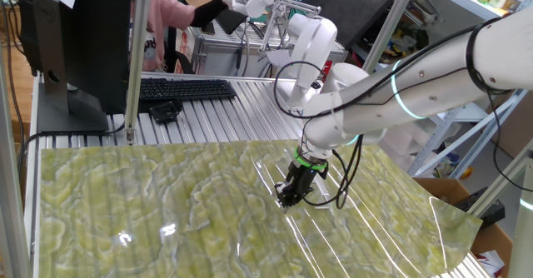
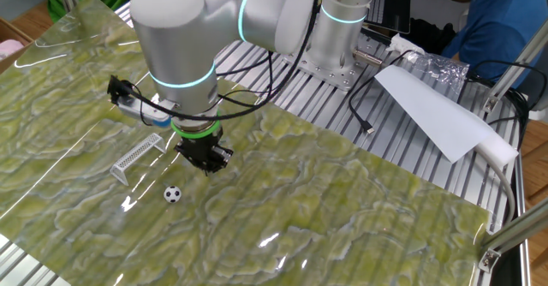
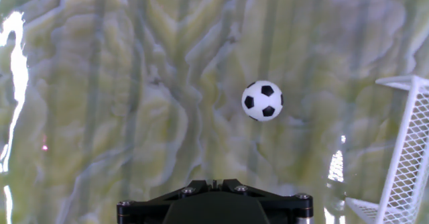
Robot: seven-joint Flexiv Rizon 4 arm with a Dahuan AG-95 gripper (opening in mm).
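A small black-and-white soccer ball (image 3: pixel 263 101) rests on the green marbled sheet, right of centre in the wrist view; in exterior view 2 the same ball (image 2: pixel 172 193) lies just in front of a white netted goal (image 2: pixel 137 157). Part of the goal (image 3: pixel 405 153) shows at the right edge of the wrist view. My black gripper is shut, its fingertips together at the bottom of that view with nothing visible between them. Seen from exterior view 2, the gripper (image 2: pixel 214 164) hangs above the sheet, beside the ball and apart from it. In exterior view 1 I cannot make out the ball.
Much of the marbled sheet (image 1: pixel 150 203) is clear. Behind it stand a keyboard (image 1: pixel 187 89) and a monitor (image 1: pixel 71 53). White paper (image 2: pixel 445 115) and loose cables lie near the arm's base. Metal posts (image 1: pixel 138 62) rise at the table's edges.
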